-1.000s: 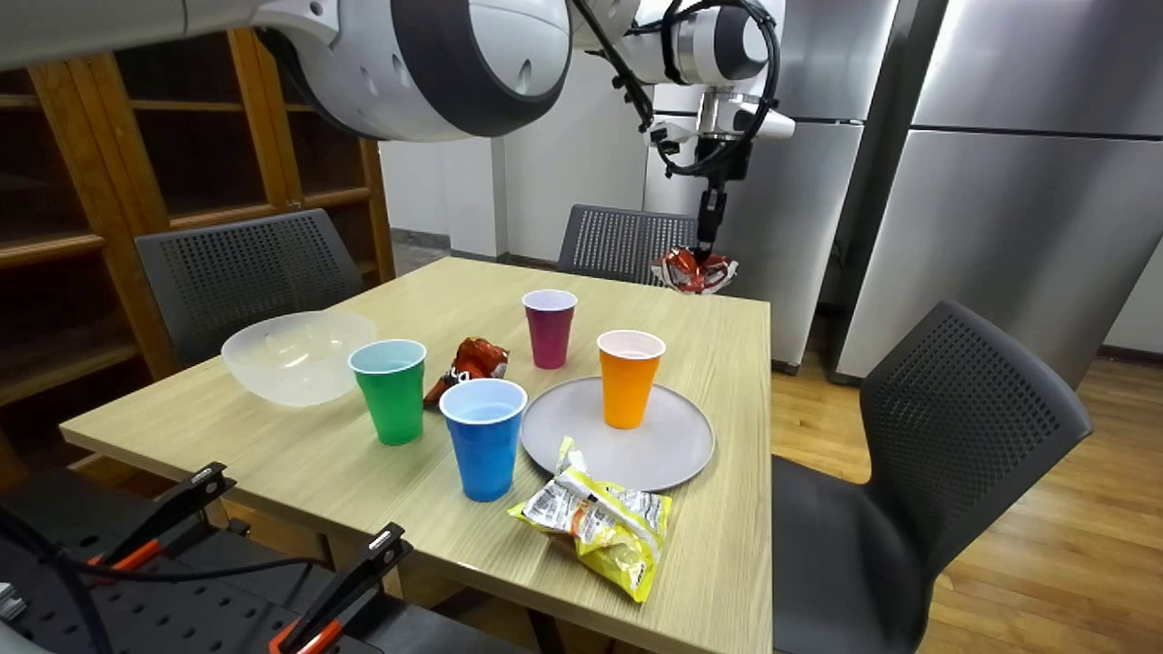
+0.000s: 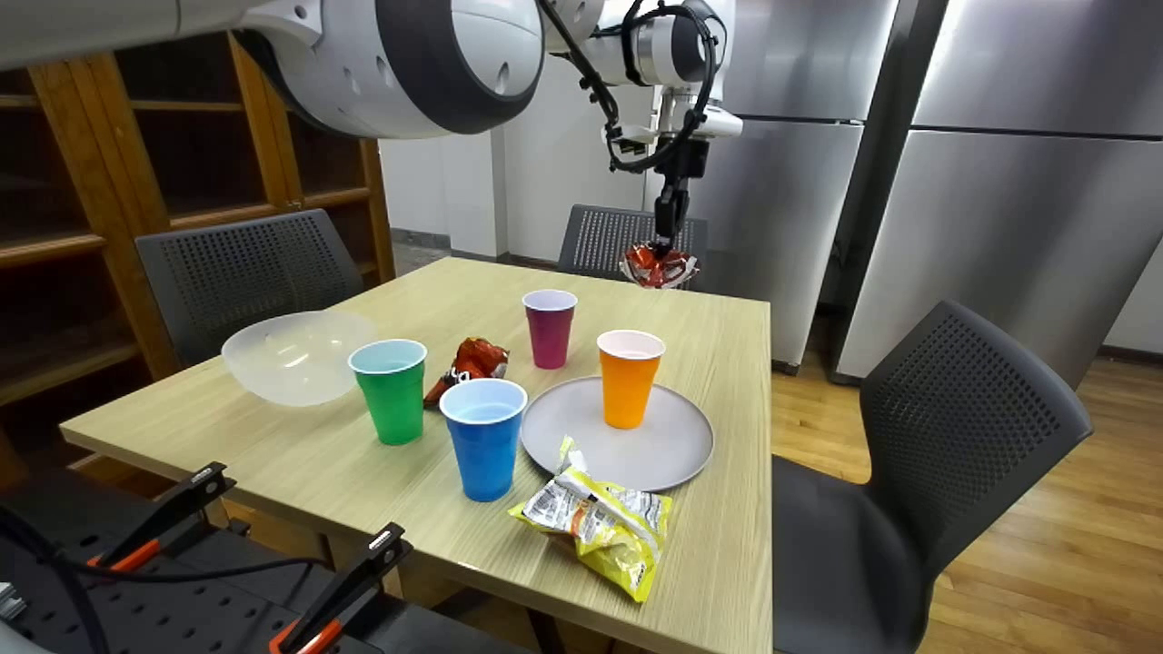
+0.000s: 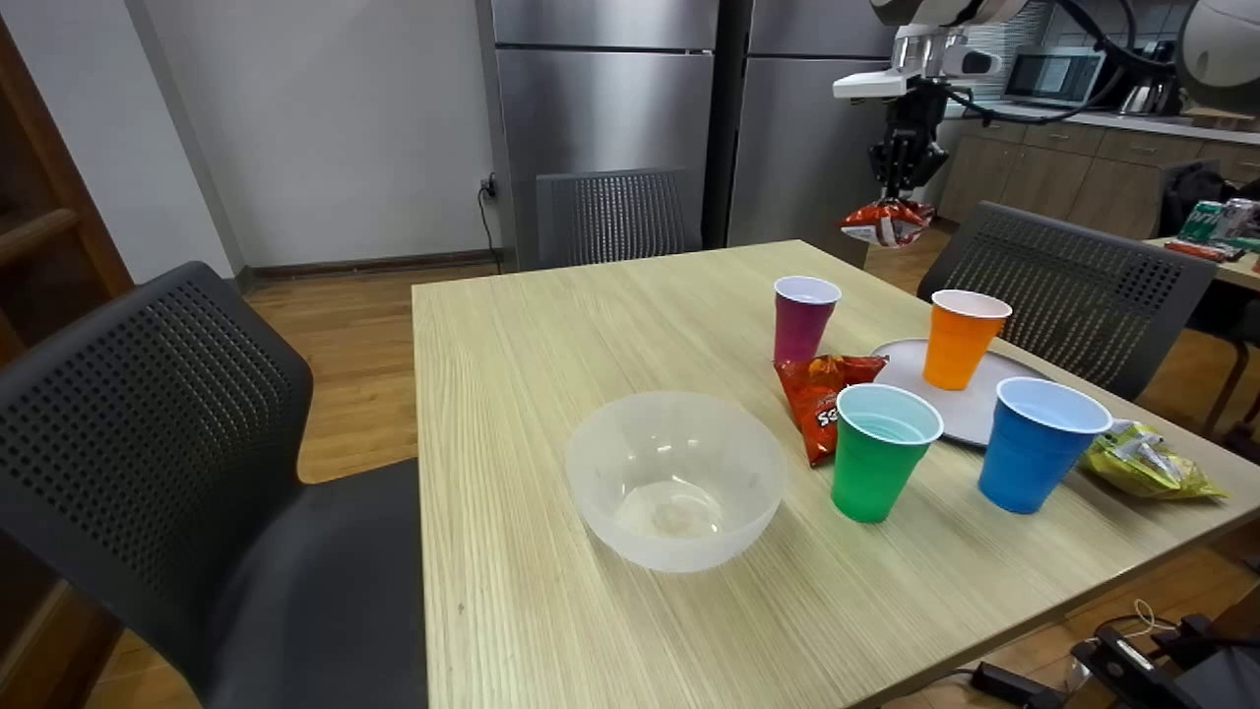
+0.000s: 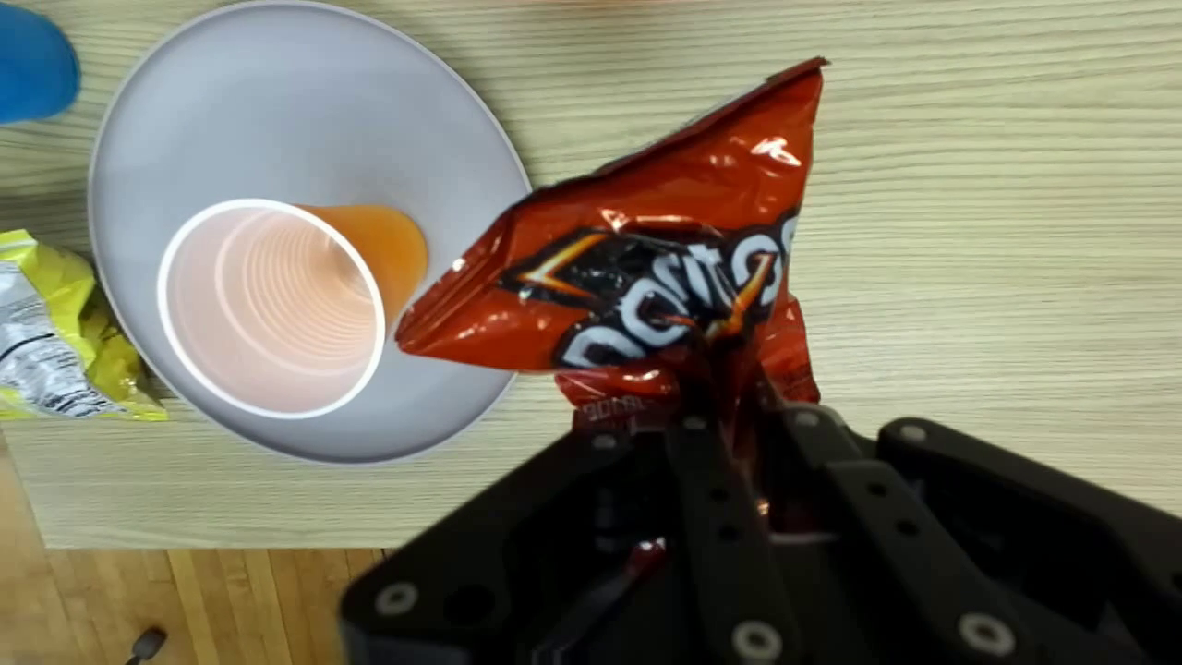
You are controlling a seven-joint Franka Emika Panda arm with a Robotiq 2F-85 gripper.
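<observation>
My gripper (image 2: 661, 245) is shut on a red Doritos bag (image 4: 665, 277), which hangs in the air above the table's far right part. In the wrist view the bag's crumpled middle disappears between the dark fingers, and its printed end spreads out beyond them. Exterior view 2 has the same bag (image 3: 886, 221) below the gripper, clear of the tabletop. A second red chip bag (image 3: 827, 400) lies on the table behind the green cup (image 3: 880, 455). The frosted bowl (image 3: 673, 484) stands empty at the left.
An orange cup (image 2: 630, 381) stands on the grey plate (image 2: 681, 458). Purple (image 2: 550, 331) and blue (image 2: 482, 441) cups stand nearby. A yellow bag (image 2: 605, 523) lies by the near right edge. Bare table (image 3: 591, 319) stretches beyond the bowl.
In exterior view 1 my gripper and the held red bag have shifted left and slightly up. The objects on the table stay where they were.
</observation>
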